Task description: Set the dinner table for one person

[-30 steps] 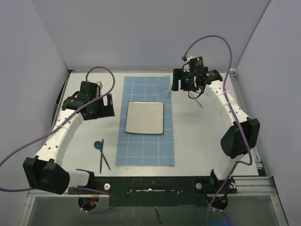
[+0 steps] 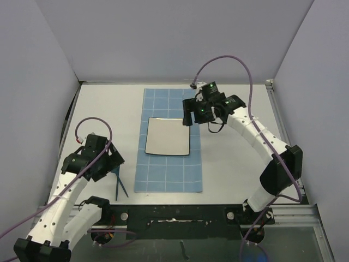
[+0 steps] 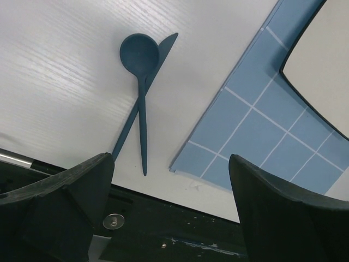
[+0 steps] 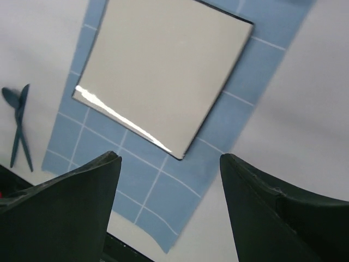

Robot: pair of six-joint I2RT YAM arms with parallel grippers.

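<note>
A dark teal spoon [image 3: 139, 53] [image 2: 124, 189] and a similar knife [image 3: 168, 46] [image 2: 116, 192] lie crossed left of the blue placemat [image 2: 168, 177], the spoon on top. My left gripper [image 2: 109, 166] hovers over them, part open, nothing between its fingers. A square beige plate [image 2: 167, 136] [image 4: 163, 65] with a dark rim rests on the placemat. Above the placemat's far right side, my right gripper [image 2: 187, 113] stands open and empty. The clear glass there is hidden beneath it in the top view.
The white table [image 2: 234, 172] is bare at the right front. A dark strip [image 2: 174, 218] runs along the front edge. Side walls [image 2: 32, 82] stand close on both sides.
The left gripper has come toward the front, from the back left to over the spoon and knife. My right gripper has moved left, now covering the glass from above.
</note>
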